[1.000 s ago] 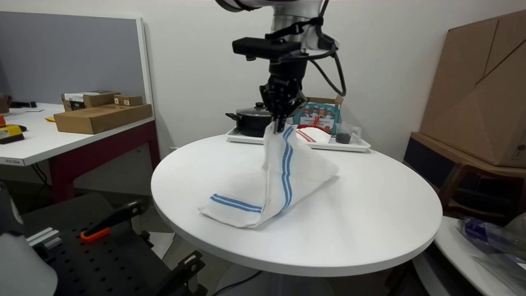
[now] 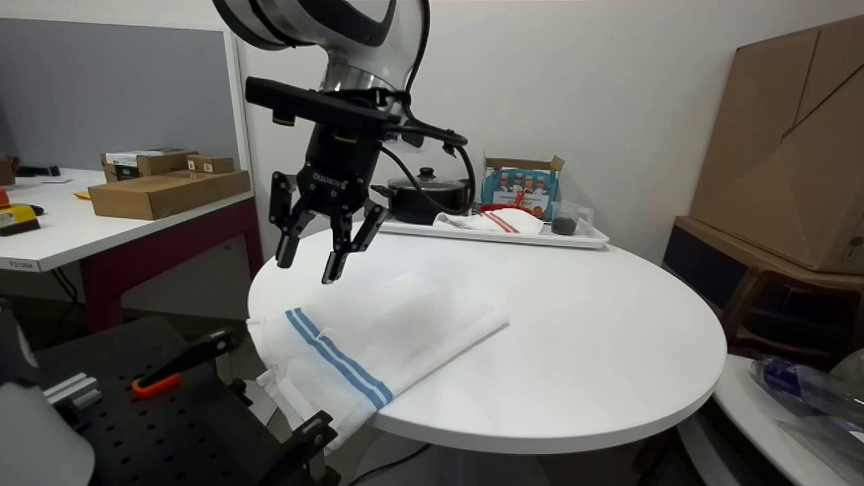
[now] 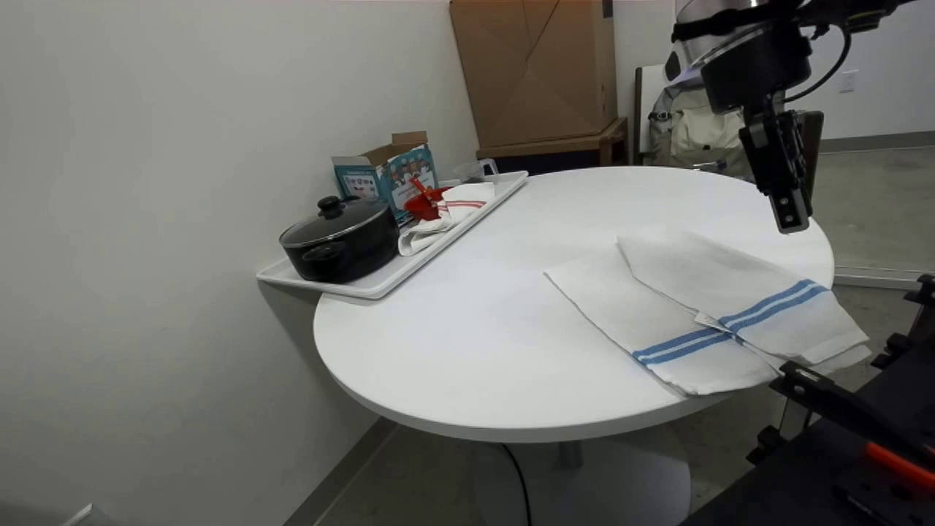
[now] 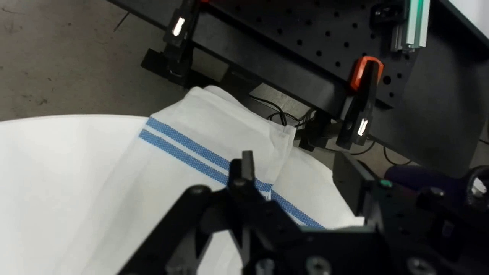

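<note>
A white towel with blue stripes (image 2: 405, 324) lies flat and loosely folded near the round table's edge. Its striped end hangs past the rim in exterior view 1, and a folded upper layer (image 3: 710, 272) lies skewed over the lower one. Above the towel is my gripper (image 2: 308, 271), its fingers spread apart and nothing between them. In exterior view 2 the gripper (image 3: 793, 223) is seen side-on, clear of the cloth. The wrist view has the striped end of the towel (image 4: 220, 123) below the dark fingers, which cover part of it.
At the back, a white tray (image 2: 595, 240) holds a black pot (image 2: 429, 194), a red-striped cloth (image 2: 502, 220) and a blue box (image 2: 526, 186). A black perforated platform (image 2: 154, 405) with clamps stands close to the towel's hanging end. The table's right side (image 2: 599, 340) is bare.
The gripper held the towel raised near the table's middle; it has let go and moved left. The towel has shifted toward the near left edge and now lies flat, partly overhanging.
</note>
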